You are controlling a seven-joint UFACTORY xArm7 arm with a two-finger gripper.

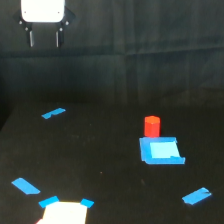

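Observation:
High in the top left corner of the camera view, my gripper [45, 43] hangs with its two dark fingers well apart and nothing between them. Far below it and to the right, a small red block [152, 126] stands upright on the dark surface. It is at the back edge of a pale square [164, 150] framed by a blue border [147, 153]. Whether the block touches that border or stands just behind it, I cannot tell. Wide empty space separates my gripper from the block.
Blue tape strips lie at the left back [53, 113], left front [25, 186] and right front [196, 196]. A bright pale object [65, 213] is cut off by the bottom edge, with small blue pieces beside it. The middle of the dark surface is clear.

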